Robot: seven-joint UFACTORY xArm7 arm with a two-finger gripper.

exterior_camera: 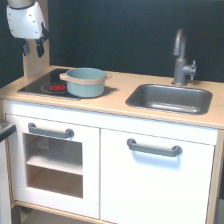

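In the camera view, a white gripper [33,48] with dark fingers hangs at the upper left, above the counter. Its fingers are too small to read clearly. A teal pot [86,87] sits on the counter on the right part of the black stovetop [42,86], beside a red-marked burner.
A toy kitchen with a wooden counter [118,105] holds a steel sink [148,96] and a grey faucet [180,60] at the right. Below are a windowed oven door [55,180] and a white cabinet door [155,185]. The counter between pot and sink is clear.
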